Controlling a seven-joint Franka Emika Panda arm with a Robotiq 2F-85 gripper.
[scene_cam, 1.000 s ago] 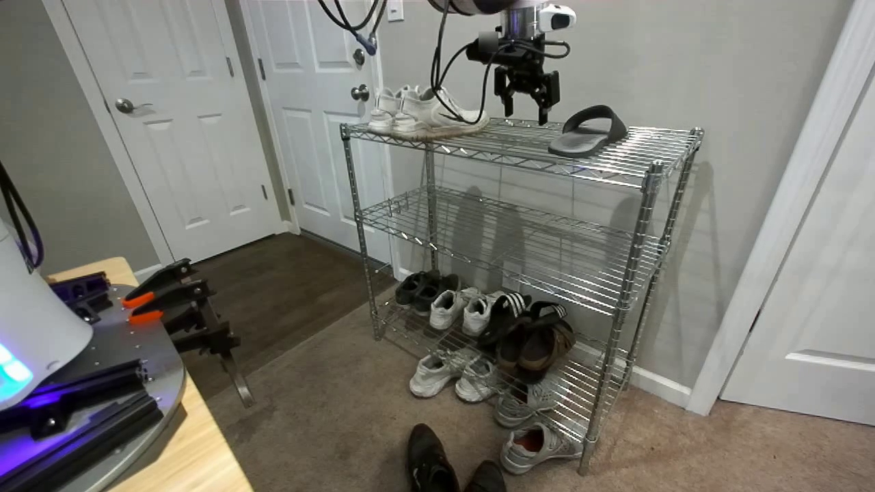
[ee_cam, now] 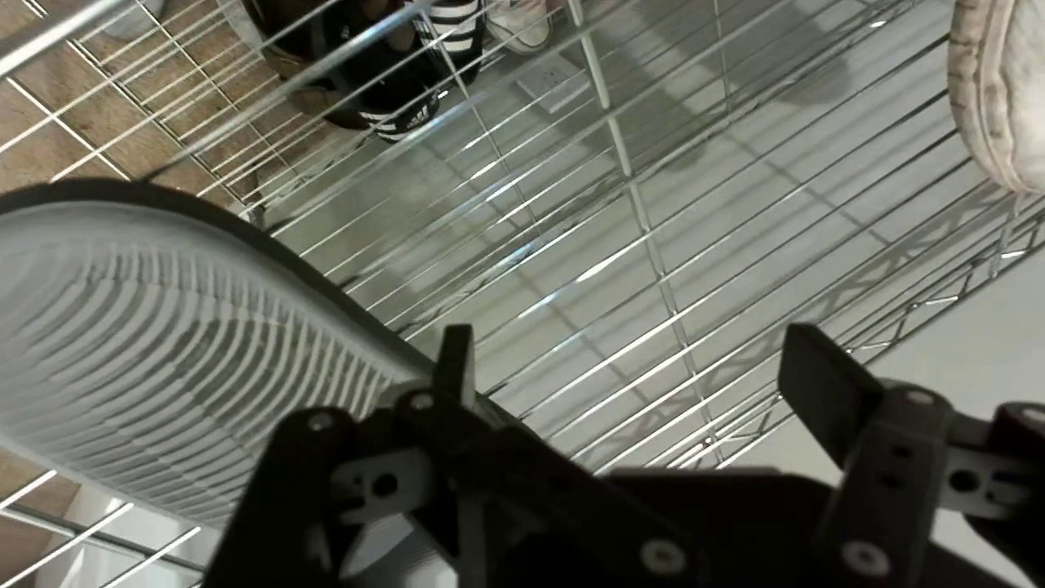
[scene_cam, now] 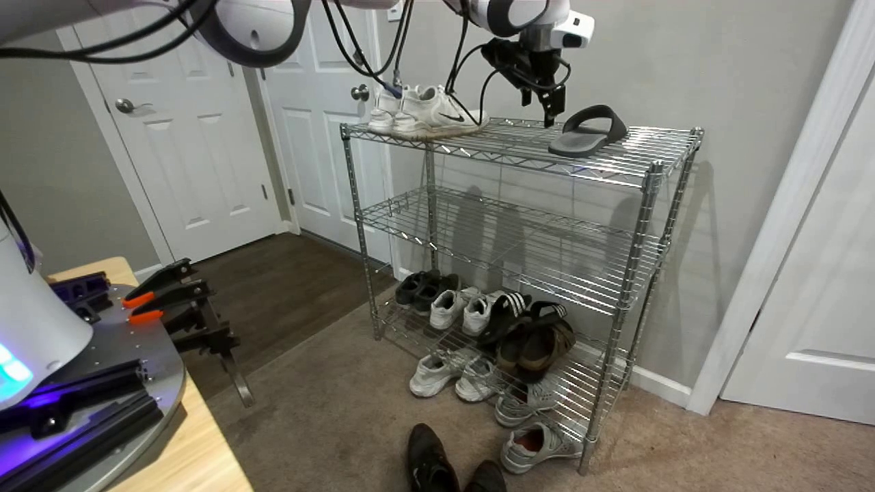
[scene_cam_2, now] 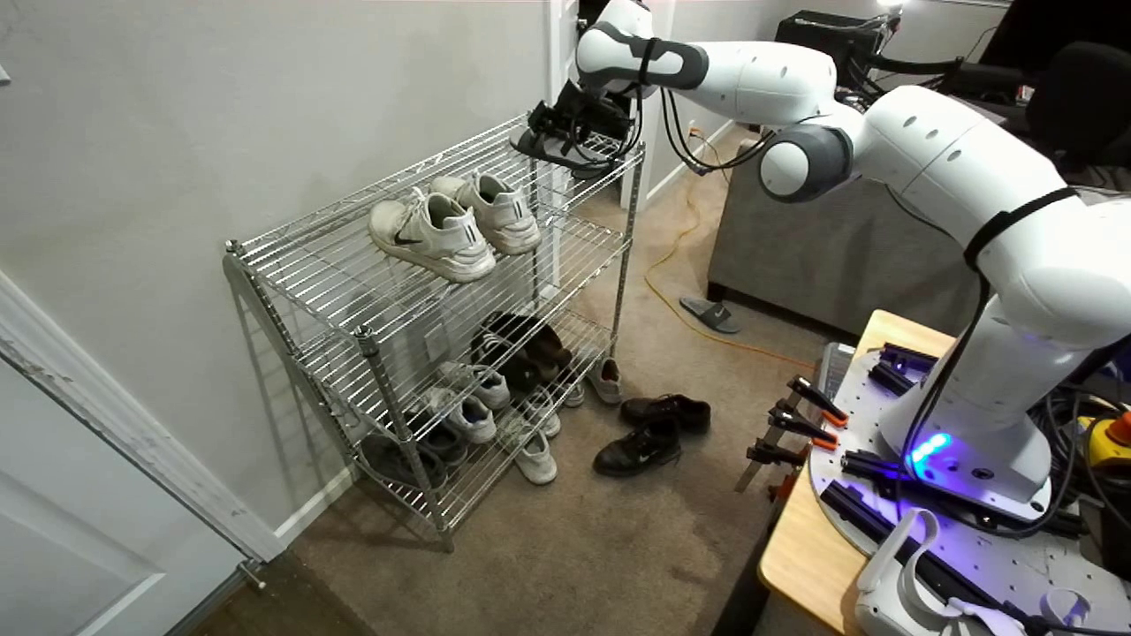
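Observation:
On the top shelf of the wire rack a grey slide sandal with a dark strap lies near the right end. My gripper hangs just left of it, fingers down. In the wrist view the fingers stand wide open, with only wire shelf showing between the fingertips. The left finger overlaps the edge of the sandal's ribbed sole; whether they touch I cannot tell. The second exterior view shows the sandal partly hidden behind my gripper.
A pair of white sneakers shares the top shelf. The middle shelf is bare, while several shoes crowd the lowest one. Another grey slide lies on the carpet by the sofa, and black shoes lie in front of the rack.
My gripper has turned and shifted slightly to the right, closer to the sandal, and more of the arm has entered the view. The sandal and sneakers have not moved.

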